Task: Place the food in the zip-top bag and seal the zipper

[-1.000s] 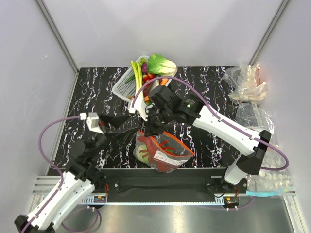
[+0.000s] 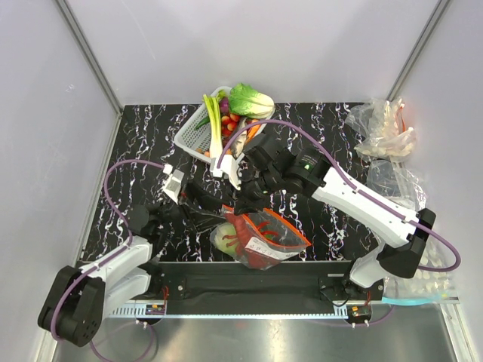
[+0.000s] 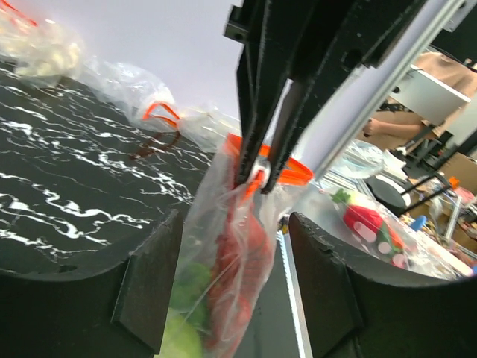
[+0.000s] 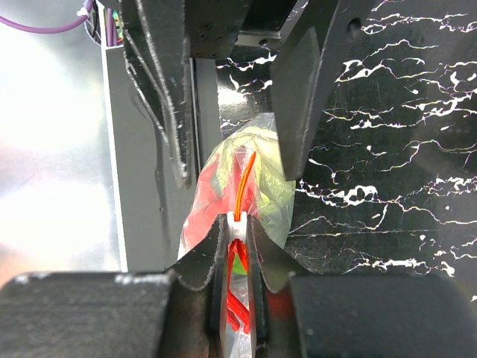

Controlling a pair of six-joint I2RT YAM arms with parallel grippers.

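Observation:
The clear zip top bag (image 2: 266, 253) with an orange zipper rests at the table's front edge, red and green food inside. My right gripper is shut on the white zipper slider (image 4: 237, 228); the orange strip (image 4: 244, 183) runs on beyond it. In the left wrist view the right fingers (image 3: 257, 112) pinch the bag's top from above. My left gripper is open, its fingers spread to either side of the bag in that view. From above, the left gripper (image 2: 219, 213) reaches the bag's left end; whether it touches the plastic is hidden.
Behind the arms stands a white basket (image 2: 189, 137) of vegetables, including a cabbage (image 2: 250, 101). Several filled bags (image 2: 385, 130) line the right side. The black marbled table (image 2: 136, 175) is clear at back left, and a dark ledge (image 2: 249, 294) runs along the front.
My left gripper has moved right, up to the bag's left end, and its arm has swung in. The right gripper and the bag have shifted slightly right.

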